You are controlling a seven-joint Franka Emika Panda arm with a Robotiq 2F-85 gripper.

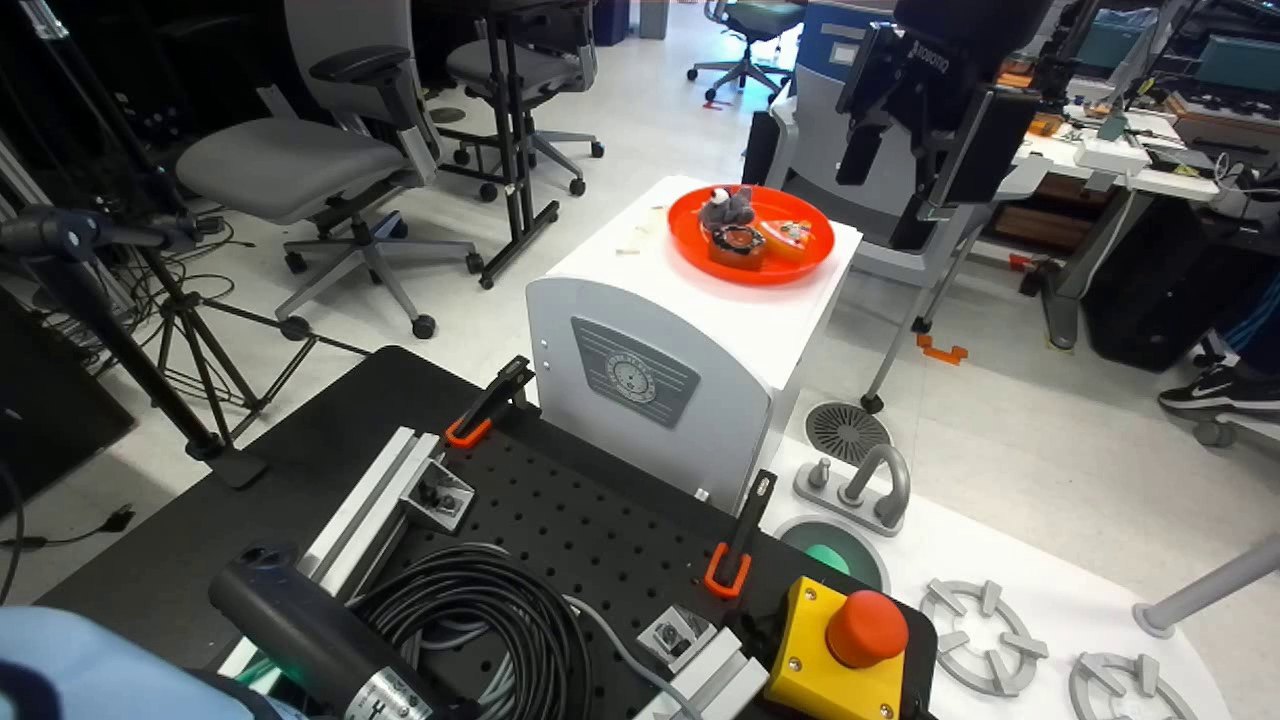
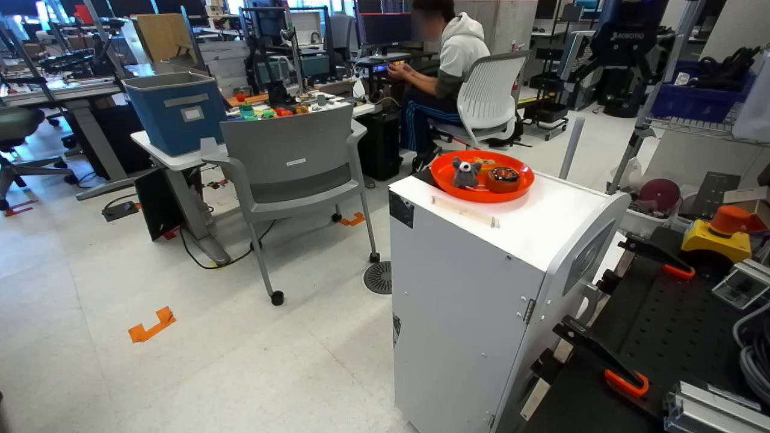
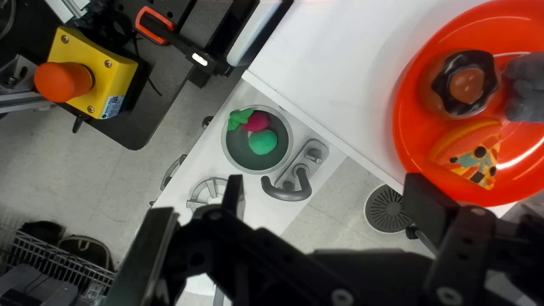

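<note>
My gripper (image 1: pixel 894 180) hangs in the air to the right of the white cabinet, its two fingers wide apart and nothing between them. On the cabinet top lies a round orange-red tray (image 1: pixel 768 274). It bears a grey plush animal (image 2: pixel 466 173), a brown round toy with a dark wavy top (image 3: pixel 465 84) and an orange wedge-shaped toy (image 3: pixel 471 155). In the wrist view a sink basin (image 3: pixel 245 159) holds a green round piece (image 3: pixel 263 142) and a magenta piece with green leaves (image 3: pixel 256 121). The gripper is apart from all of these.
A grey faucet (image 3: pixel 301 186) rises beside the sink, with stove burner grates (image 1: pixel 986 636) further along the white counter. A yellow box with a red button (image 1: pixel 840 648) and orange clamps (image 1: pixel 728 570) stand on the black table. Around the tray, the cabinet top (image 2: pixel 556 209) is largely bare.
</note>
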